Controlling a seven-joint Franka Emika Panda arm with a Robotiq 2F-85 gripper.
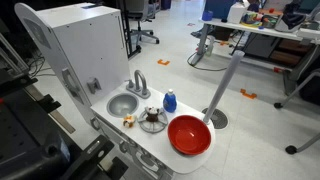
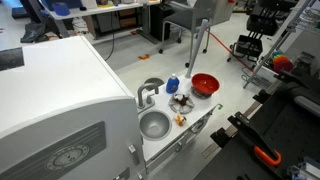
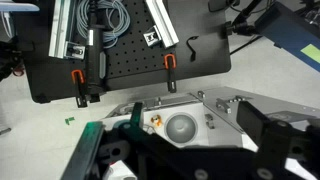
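Note:
A small white counter holds a round metal sink with a tall faucet. A red bowl sits toward one end, with a blue bottle close by. Between sink and bowl is a round wire rack carrying a dark item. A small yellowish object lies at the counter's edge by the sink. In the wrist view my gripper stands open, its dark fingers far apart, the sink showing between them. No object is visible in its grasp. The bowl is largely hidden there.
A dark perforated table borders the counter, bearing orange-handled clamps and a coiled cable. A tall white cabinet rises beside the sink. Beyond the bowl stands a grey post. Floor space behind the counter is free.

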